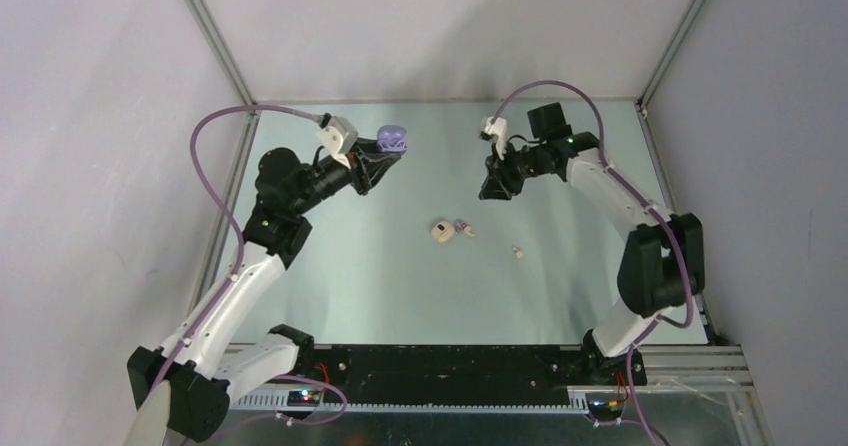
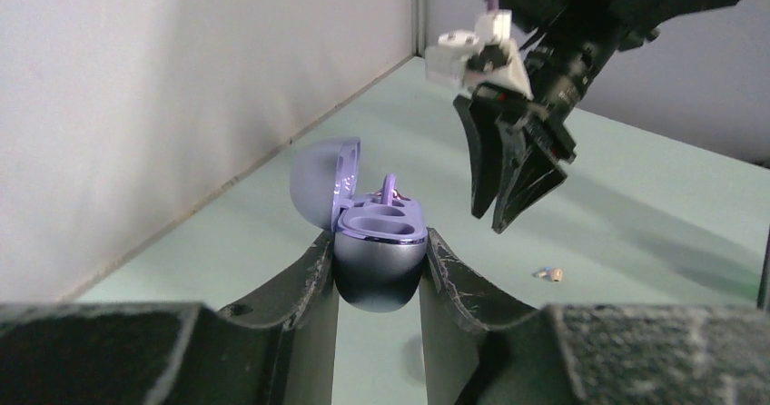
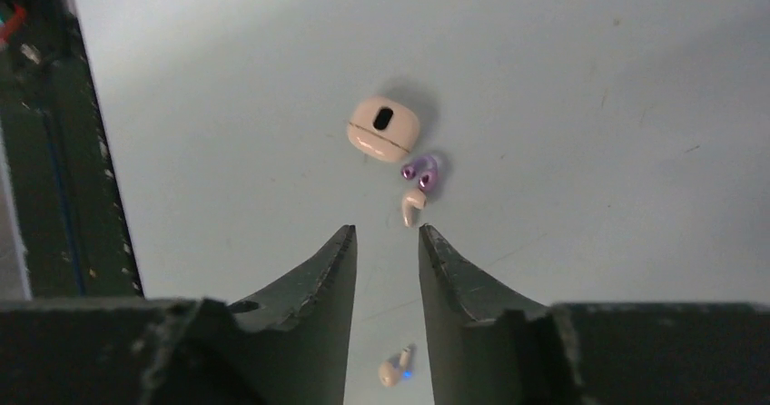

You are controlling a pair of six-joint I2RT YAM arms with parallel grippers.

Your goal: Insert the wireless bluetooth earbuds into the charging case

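My left gripper (image 1: 372,166) is shut on a lilac charging case (image 2: 380,264) held upright in the air, lid open, an earbud stem standing in it. My right gripper (image 1: 498,188) hangs above the table, part open with nothing between its fingertips in the right wrist view. Below lie a beige case (image 1: 442,231), a purple earbud piece (image 3: 421,171) with a beige earbud (image 3: 413,207) beside it, and, farther off, a small beige earbud with a blue tip (image 3: 393,371).
The pale table (image 1: 380,276) is otherwise clear. White walls stand at the back and sides; a dark strip with cables (image 3: 64,187) runs along the front edge.
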